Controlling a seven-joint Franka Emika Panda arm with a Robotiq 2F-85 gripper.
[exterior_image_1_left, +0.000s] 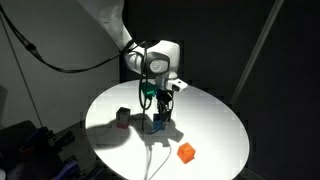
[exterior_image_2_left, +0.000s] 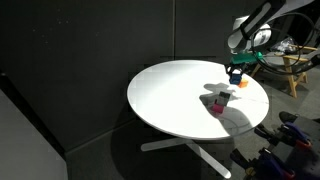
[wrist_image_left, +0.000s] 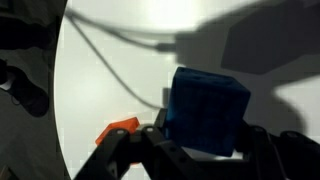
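A dark blue block (wrist_image_left: 207, 105) fills the middle of the wrist view, with my gripper shut on it. In exterior view 1 the blue block (exterior_image_1_left: 158, 123) hangs below the gripper (exterior_image_1_left: 161, 112), above the white table. Exterior view 2 shows the blue block (exterior_image_2_left: 235, 78) small under the arm, near the table's far right side. The arm hides part of the grip in both exterior views.
On the round white table (exterior_image_1_left: 130, 151) an orange block (exterior_image_1_left: 186, 152) lies to the right. A dark block with a pink one (exterior_image_1_left: 123, 118) stands left of the gripper; exterior view 2 shows the pink block (exterior_image_2_left: 218, 107) too. Most of the tabletop is clear.
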